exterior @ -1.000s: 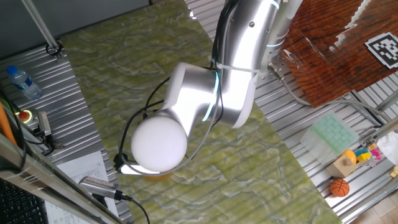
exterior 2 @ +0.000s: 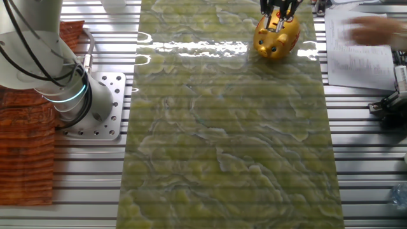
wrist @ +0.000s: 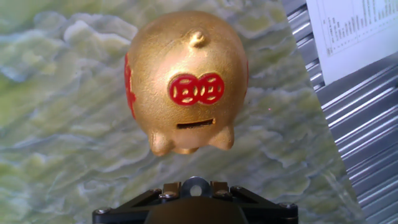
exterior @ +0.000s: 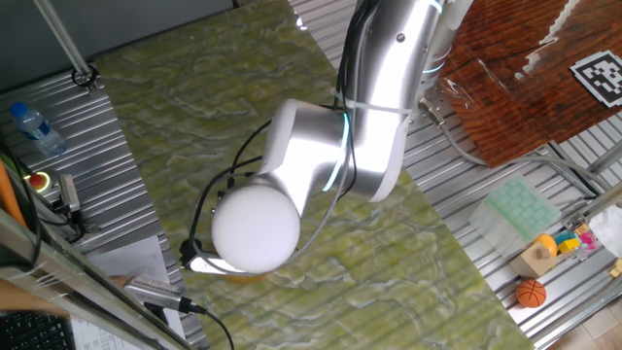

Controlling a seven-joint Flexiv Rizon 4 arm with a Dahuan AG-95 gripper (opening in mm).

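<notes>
A golden piggy bank (wrist: 193,59) with red coin emblems stands on the green marbled mat (wrist: 74,124). Its dark slot (wrist: 195,124) lies between the emblems and the ears in the wrist view. Below the pig in that view, my gripper has a small silver ring-like disc (wrist: 196,182) between its close-set fingertips, which appear to touch its edges. In exterior view 2 the gripper (exterior 2: 274,27) is over the pig's back (exterior 2: 292,28). Whether the fingers touch the pig cannot be told. The arm hides most of the pig (exterior: 248,278) in exterior view 1.
Printed paper (exterior 2: 356,51) lies beside the mat, under a person's blurred hand (exterior 2: 375,30). A pale green box (exterior: 513,214), small toys and a mini basketball (exterior: 530,294) stand off the mat. Much of the mat is clear.
The arm's round wrist cover has shifted slightly down and right since about a second ago. A blurred hand has come in at the lower left.
</notes>
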